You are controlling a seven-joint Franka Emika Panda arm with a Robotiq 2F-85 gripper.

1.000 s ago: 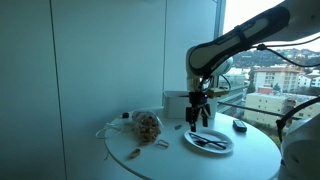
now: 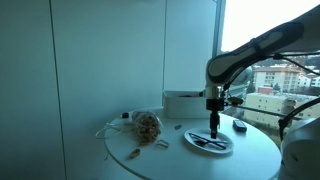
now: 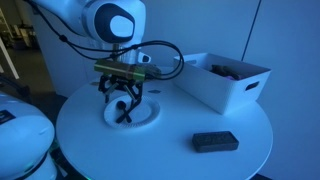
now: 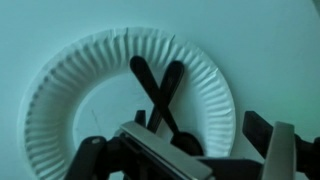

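Note:
A white paper plate [image 4: 55,115] with a ribbed rim lies on the table. Two dark utensils rest on it, one crossing the other: a black spoon [image 4: 158,95] and a second black utensil [image 4: 171,84] whose far end is hidden by my gripper. My gripper [image 2: 214,131] hangs low above the plate, pointing down, fingers apart. In the wrist view its fingers [image 4: 280,150] stand wide of each other with the spoon's bowl showing in the gap. Nothing is held.
Behind the plate stands a white box [image 3: 222,90] with dark contents. A dark block [image 3: 214,141] lies on the table beside it. A clear bag [image 2: 147,124] and small items [image 2: 134,154] occupy the table's left side. The front of the table is open.
The gripper has moved right across the plate and come down closer to it. Plate and utensils look unmoved.

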